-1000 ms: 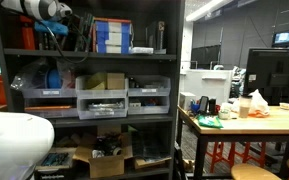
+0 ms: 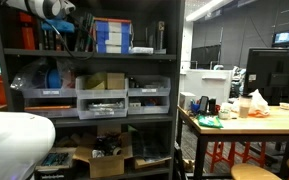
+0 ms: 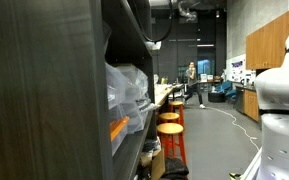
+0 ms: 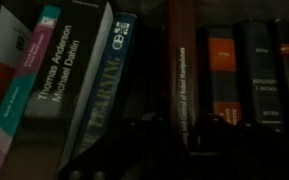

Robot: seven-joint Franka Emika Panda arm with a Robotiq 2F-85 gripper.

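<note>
In the dim wrist view, a reddish-brown book (image 4: 182,70) stands spine-out, with light lettering running down it. My gripper is shut on the lower part of this book, its dark fingers blending into the shadow at the bottom of the frame. In exterior view 1, the arm's wrist (image 2: 68,8) is at the top left, in front of the upper shelf's books; the fingertips are too small and dark to make out there.
Left of the held book lean a blue book (image 4: 106,80) and a thick black book (image 4: 72,80). Dark volumes (image 4: 259,75) stand close on its right. Blue-and-white boxes (image 2: 113,36) share the upper shelf. Clear bins (image 2: 102,103) sit below.
At the top left, the arm's wrist has shifted slightly up and to the right against the upper shelf. The shelves and bins stay as they were.
</note>
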